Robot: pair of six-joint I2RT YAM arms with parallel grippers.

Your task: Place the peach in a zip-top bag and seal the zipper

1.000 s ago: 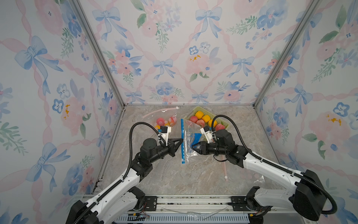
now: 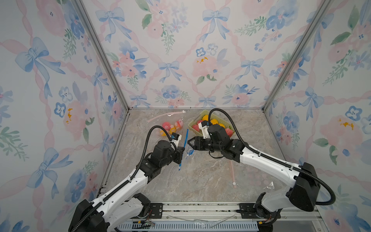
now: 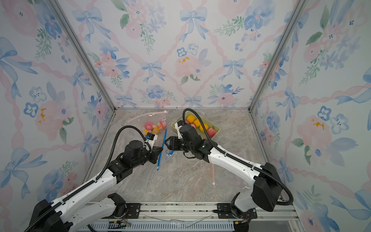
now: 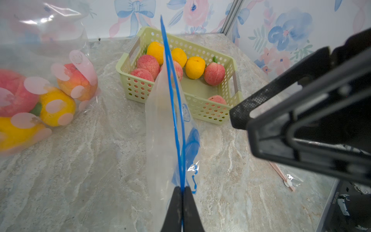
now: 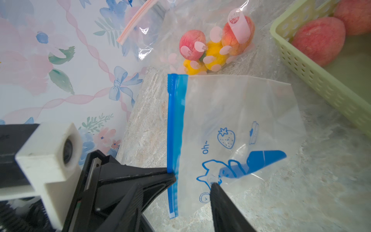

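Observation:
In the left wrist view my left gripper is shut on the blue zipper edge of a clear zip bag. The bag [image 5: 247, 108] hangs upright from it, flat and with no fruit visible inside. Its two blue strips run close together, with a slight gap midway. My right gripper faces the bag's printed side, fingers [image 5: 228, 212] parted and nothing visible between them. Several peaches [image 4: 148, 65] lie in the green basket [image 4: 133, 87] behind the bag.
Oranges [image 4: 195, 67] share the basket. A filled clear bag of fruit [image 5: 193, 42] stands at the back left, close behind the held bag. Another clear bag with a pink strip [image 2: 233, 174] lies front right. The front middle of the table is bare.
My right gripper came leftward. The bag narrowed in view as it turned edge-on. My left gripper shifted slightly.

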